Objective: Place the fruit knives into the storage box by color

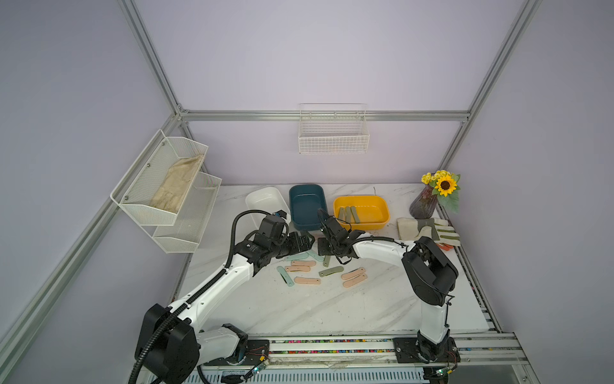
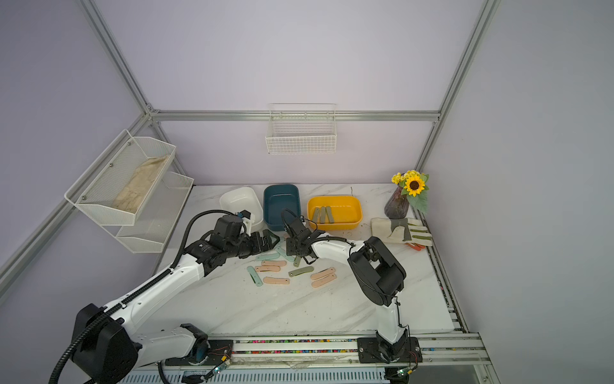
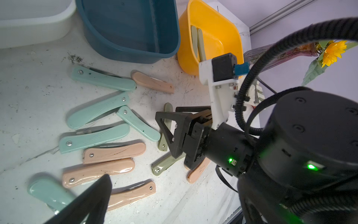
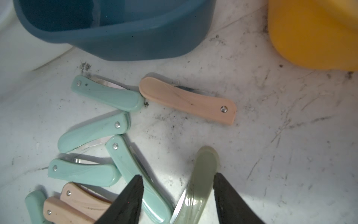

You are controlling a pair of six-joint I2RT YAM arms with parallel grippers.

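Note:
Over the table my right gripper hangs part open, its fingers (image 4: pixel 126 201) either side of the upper end of an olive knife (image 4: pixel 201 175) and a teal knife's end; neither is gripped. Another olive knife (image 3: pixel 166 163) lies nearby. Several teal knives (image 3: pixel 98 108) and pink knives (image 3: pixel 98 171) lie to the left, with one pink knife (image 4: pixel 186 100) near the blue box (image 4: pixel 156 41). My left gripper is open above the teal and pink knives, nothing between its fingers. Several olive knives (image 1: pixel 347 214) rest in the yellow box (image 1: pixel 377 211).
A white box (image 2: pixel 240 198) stands left of the blue one, which looks empty. At the right are a flower vase (image 1: pixel 422 203) and a pair of work gloves. The front of the table is clear.

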